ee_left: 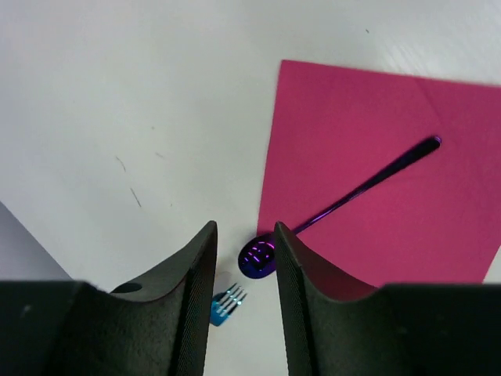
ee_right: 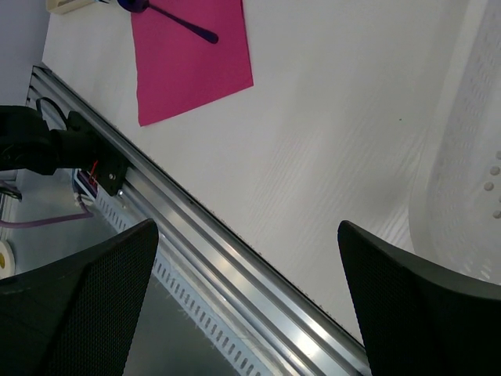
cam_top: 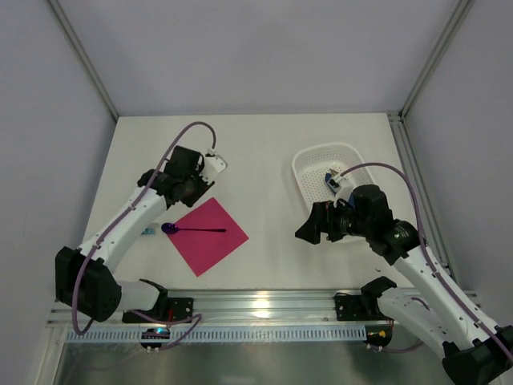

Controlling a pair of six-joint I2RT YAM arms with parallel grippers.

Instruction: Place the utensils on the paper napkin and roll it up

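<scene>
A pink napkin [cam_top: 207, 249] lies flat on the table, with a purple spoon [cam_top: 200, 230] across it, its bowl near the left edge. A blue fork [ee_left: 224, 305] lies just off the napkin by the spoon's bowl, partly behind the gripper. My left gripper [cam_top: 196, 186] is raised above the napkin's back, its fingers apart with nothing visible between them [ee_left: 245, 233]. My right gripper [cam_top: 313, 224] hangs beside the basket's front left, open and empty.
A white perforated basket [cam_top: 309, 160] at the right holds some small items, partly hidden by my right arm. The middle and back of the table are clear. A metal rail [cam_top: 260, 298] runs along the front edge.
</scene>
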